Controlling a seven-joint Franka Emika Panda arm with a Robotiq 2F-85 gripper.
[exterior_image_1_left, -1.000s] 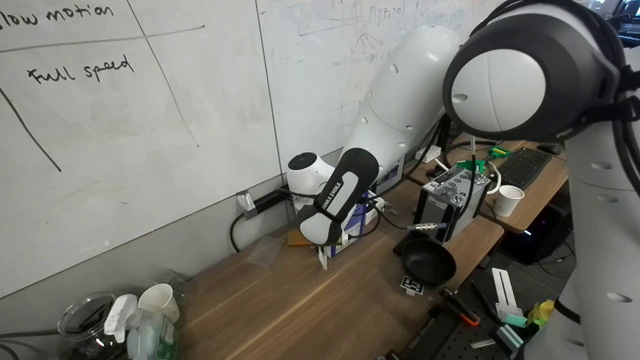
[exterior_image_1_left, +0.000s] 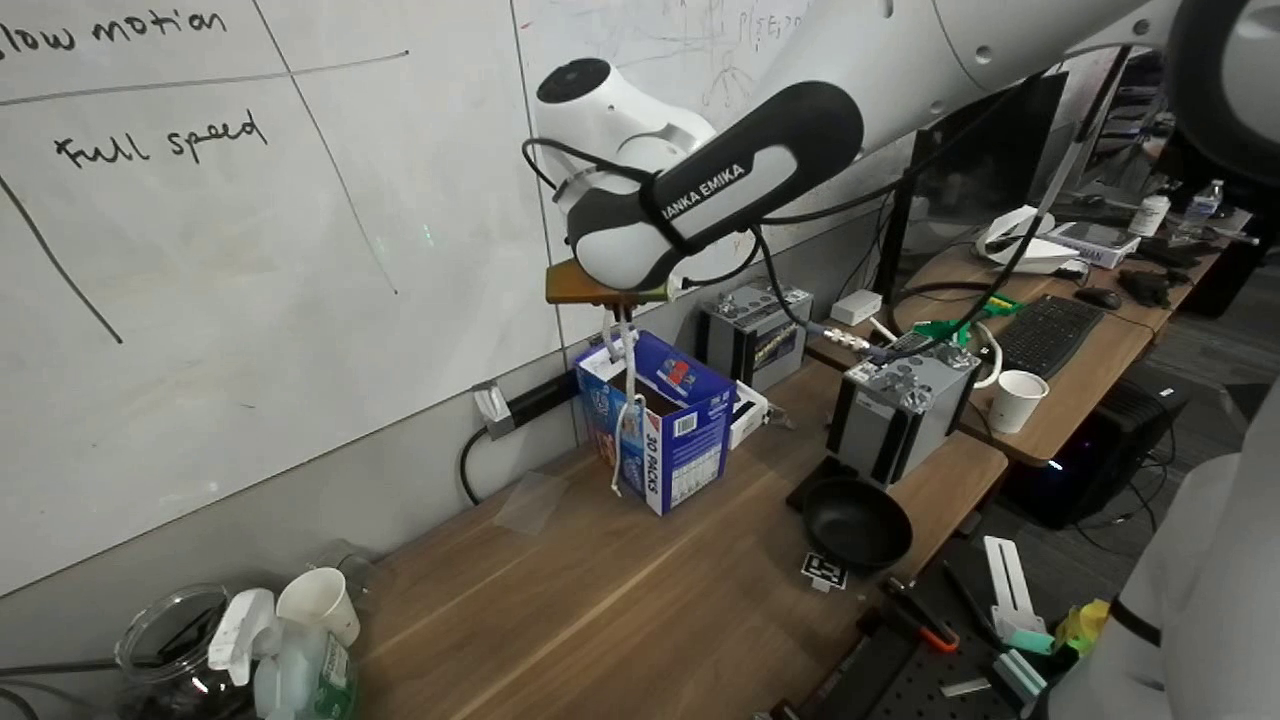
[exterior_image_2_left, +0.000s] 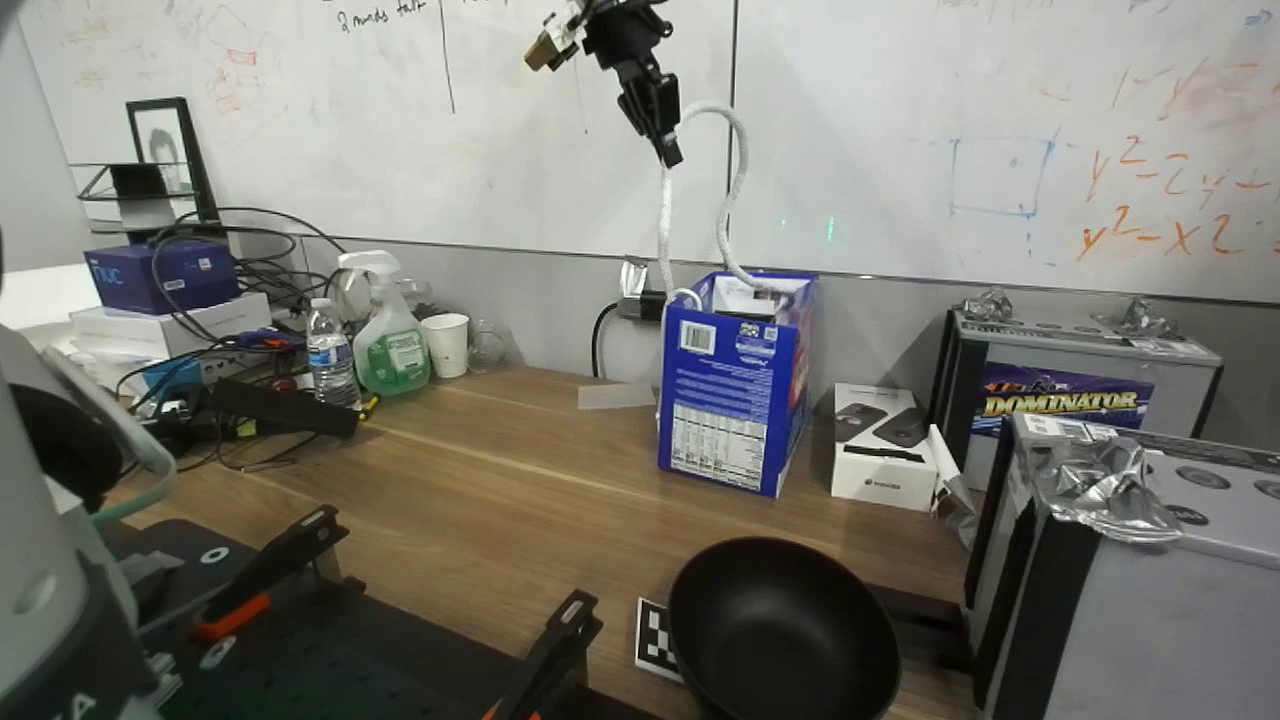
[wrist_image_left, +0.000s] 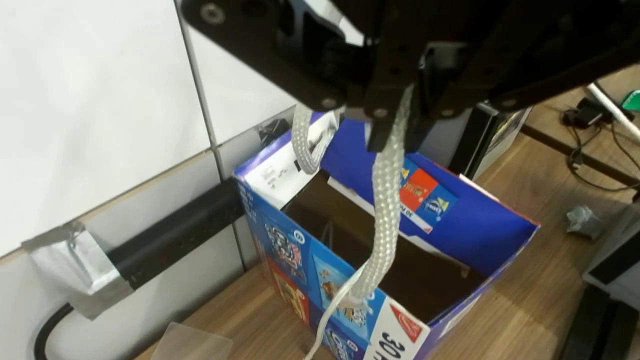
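A white braided cord (wrist_image_left: 388, 201) hangs from my gripper (exterior_image_2_left: 672, 158), which is shut on it high above the desk. In the second exterior view the cord (exterior_image_2_left: 735, 180) loops over and down to the open top of a blue snack box (exterior_image_2_left: 732, 390). One end, thinner and stringy, droops outside the box front in the first exterior view, beside the "30 PACKS" panel of the box (exterior_image_1_left: 684, 456). The wrist view looks down into the box (wrist_image_left: 480, 219), whose inside is mostly dark; another stretch of cord bends over its back corner. My fingertips are partly in shadow there.
A black pan (exterior_image_2_left: 780, 636) sits at the desk's front. Grey batteries (exterior_image_2_left: 1080, 360) and a white phone box (exterior_image_2_left: 882, 450) stand right of the snack box. A spray bottle (exterior_image_2_left: 390, 330) and paper cup (exterior_image_2_left: 446, 344) are at the left. The desk's middle is clear.
My arm has risen from low at the box to well above it. The cord now hangs stretched up from the box, and the box, previously mostly covered by the arm, shows fully.
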